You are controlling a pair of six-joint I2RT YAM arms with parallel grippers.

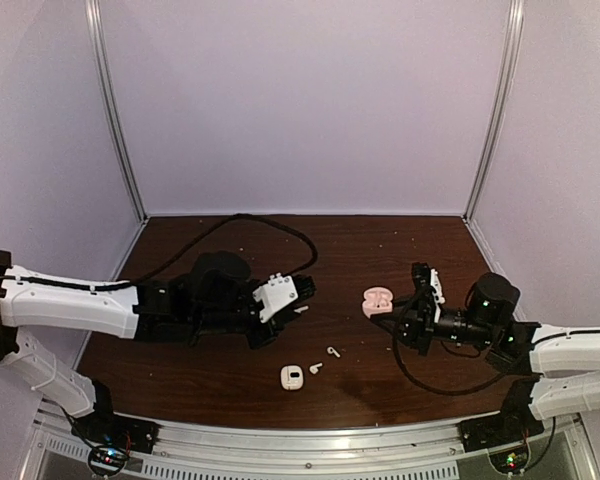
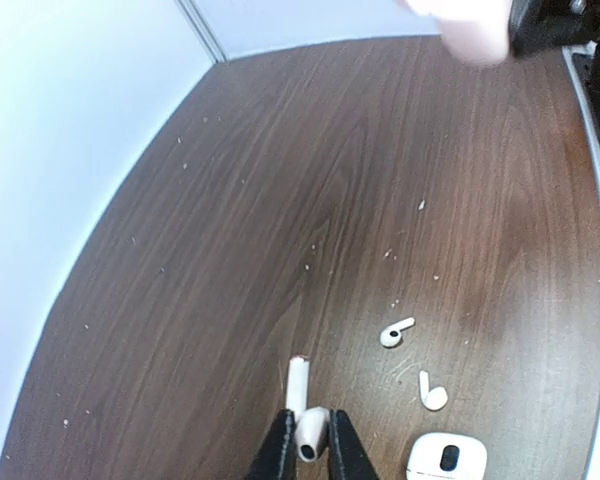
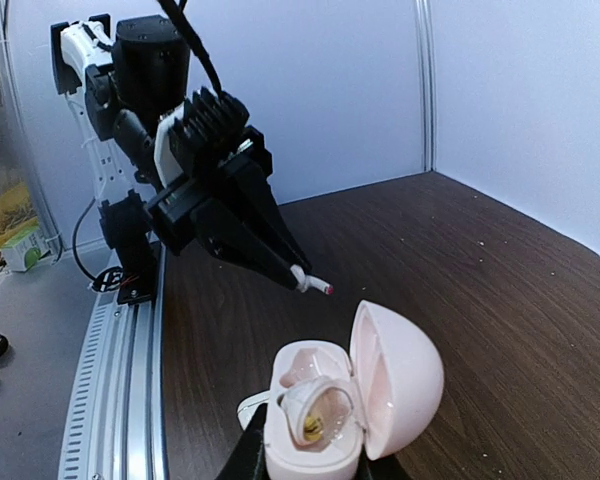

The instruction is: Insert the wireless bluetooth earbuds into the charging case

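An open pink charging case (image 1: 378, 298) is held upright by my right gripper; in the right wrist view its lid stands raised and one cavity shows an inner contact. My left gripper is shut on a white earbud, stem pointing away, raised above the table and left of the pink case, as the right wrist view shows. Two more white earbuds (image 2: 390, 336) (image 2: 435, 397) lie loose on the dark table near the front middle.
A white closed case (image 1: 292, 377) lies at the front middle of the dark table (image 1: 200, 370). The back of the table is clear; pale walls (image 1: 310, 110) bound it at back and sides.
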